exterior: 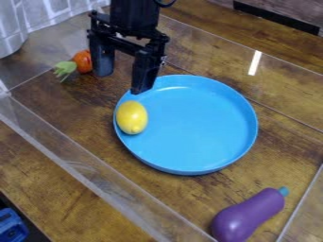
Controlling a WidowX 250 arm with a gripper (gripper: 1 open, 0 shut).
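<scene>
My gripper [124, 62] stands open over the upper left edge of the blue plate [195, 128], its dark fingers pointing down on either side of an empty gap. A yellow egg-shaped object [131, 116] lies on the left part of the plate, below the gripper. An orange carrot [83, 60] with a green top lies on the table at the upper left, partly hidden behind the left finger. A purple eggplant [246, 213] lies at the lower right, off the plate.
The wooden table [63, 161] has free room at the left and right of the plate. A clear plastic edge runs along the lower left, and a pale object [10, 24] stands at the top left corner.
</scene>
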